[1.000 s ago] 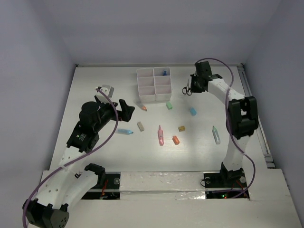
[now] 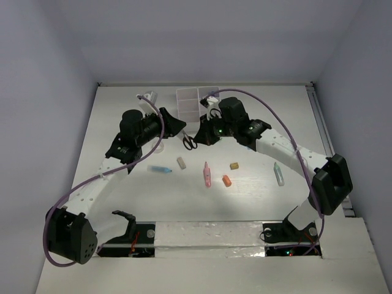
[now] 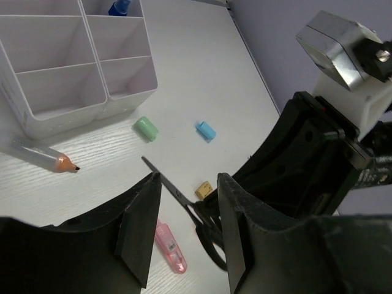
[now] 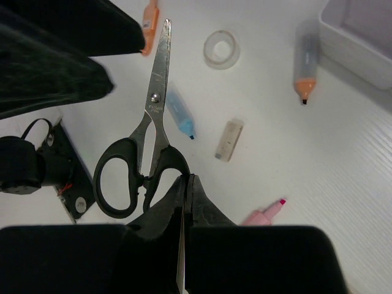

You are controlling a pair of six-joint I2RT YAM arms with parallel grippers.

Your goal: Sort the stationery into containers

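Observation:
In the right wrist view, the scissors (image 4: 158, 107) with black handles stand out from my right gripper, which is shut on one handle loop. Their blades point away from it. My left gripper is partly open. Its fingers (image 4: 116, 30) come in from the upper left of the right wrist view, tips close to the blades but apart from them, with nothing held. From above, both grippers meet over the table just in front of the white divided container (image 2: 188, 104). A blue item (image 3: 119, 7) lies in one of its rear compartments.
Loose on the table are a pink marker (image 2: 207, 175), a blue marker (image 2: 160, 169), a grey eraser (image 2: 181, 163), a yellow block (image 2: 234, 165), an orange piece (image 2: 226, 180), a green marker (image 2: 278, 174) and a tape roll (image 4: 222, 50). An orange-tipped marker (image 3: 40, 155) lies by the container.
My right gripper has carried the scissors leftward from the container's right side towards the left gripper. The left gripper has moved slightly right, and its fingers have drawn closer together.

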